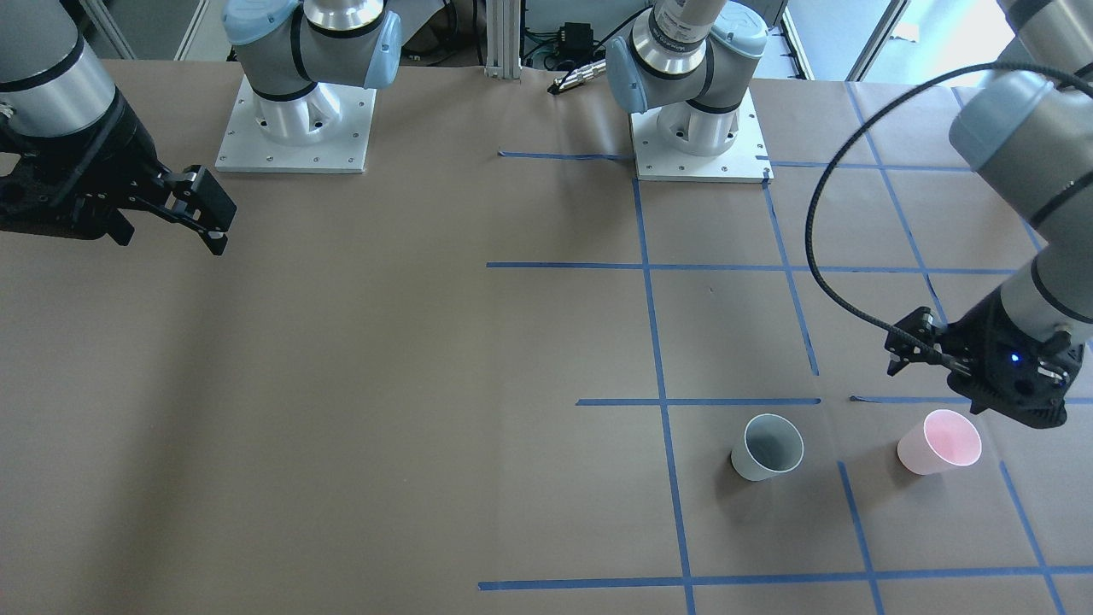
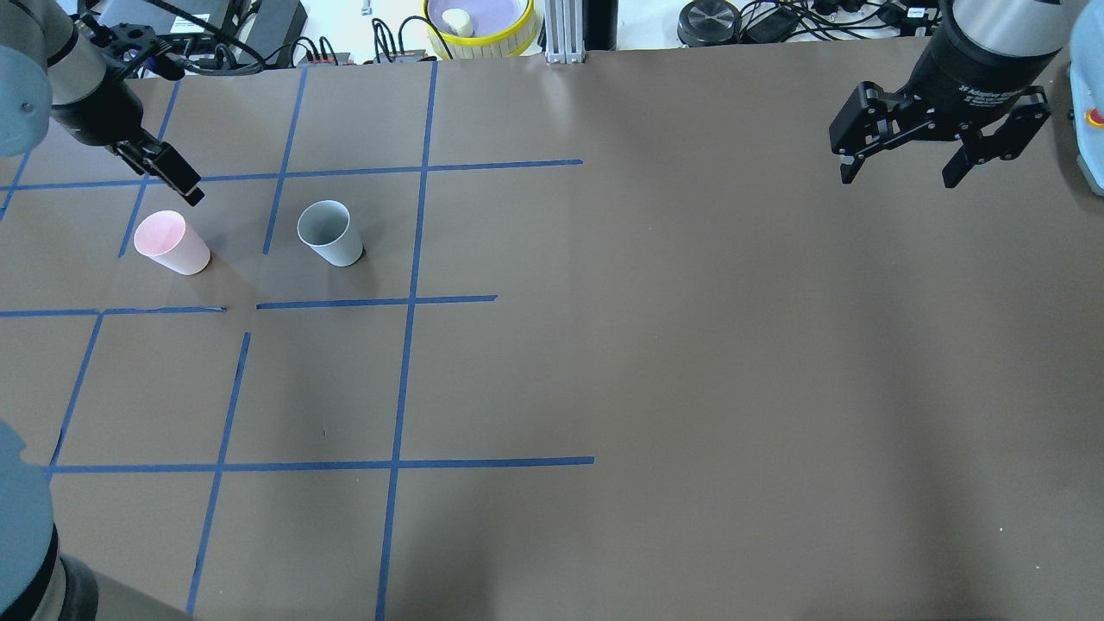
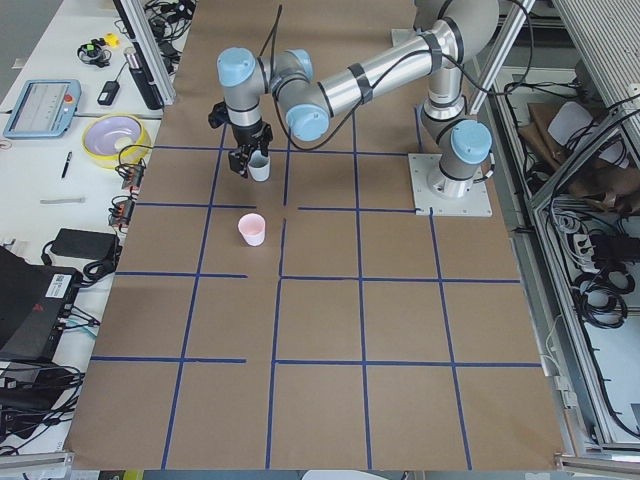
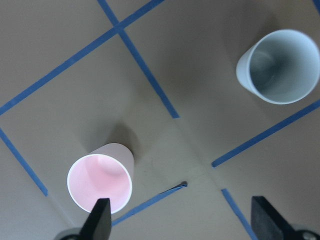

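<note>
A pink cup (image 1: 938, 446) and a pale grey-blue cup (image 1: 766, 451) stand apart on the taped table; in the top view they are the pink cup (image 2: 172, 244) and grey cup (image 2: 331, 236). My black gripper (image 1: 932, 359) hangs above and behind the pink cup. In the wrist view, the pink cup (image 4: 100, 185) lies low left and the grey cup (image 4: 280, 70) upper right, with my two fingertips (image 4: 180, 225) widely apart at the bottom edge, open, nothing between them.
Other arms stand at the table's edges, one with a black gripper (image 2: 937, 140) at the right in the top view. The middle and right of the table (image 2: 724, 362) are clear.
</note>
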